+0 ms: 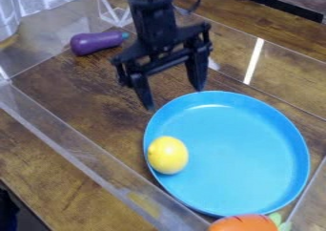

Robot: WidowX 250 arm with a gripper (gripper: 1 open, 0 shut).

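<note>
My black gripper (pixel 167 82) hangs open in the upper middle of the camera view, its fingers apart above the wooden floor and the back edge of a blue plate (pixel 242 149), with nothing between them. A yellow egg-shaped object (pixel 167 155) lies on the left part of the plate, below and in front of the gripper. A purple eggplant (pixel 97 42) lies at the back left, apart from the gripper.
An orange object (pixel 242 223) with some green sits at the bottom right, by the plate's front edge. Clear walls run along the left. The wooden floor left of the plate is bare.
</note>
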